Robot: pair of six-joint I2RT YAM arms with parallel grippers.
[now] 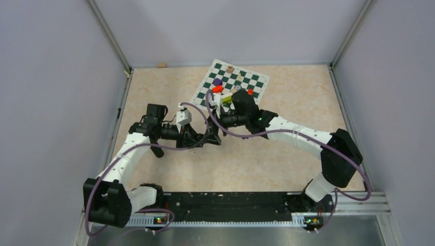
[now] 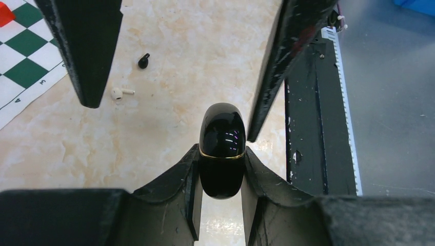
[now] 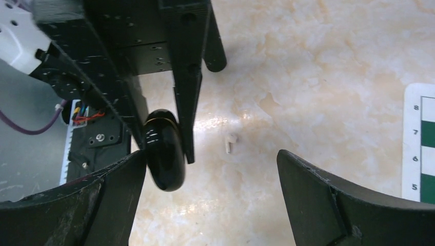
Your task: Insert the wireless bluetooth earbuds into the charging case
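Note:
The glossy black charging case, with a thin gold seam, is held upright in my shut left gripper; the right wrist view shows it [image 3: 166, 156] just in front of my open right gripper, whose fingers stand wide either side of it with nothing gripped. In the left wrist view, the right gripper's fingers hang above and beside the case. A black earbud [image 2: 143, 62] and a white earbud [image 2: 117, 94] lie on the table below, apart from each other.
A checkered board [image 1: 255, 80] with coloured blocks [image 1: 217, 88] lies at the back. The table's front is clear, ending at a dark metal edge [image 1: 228, 205]. Both arms meet over the middle left.

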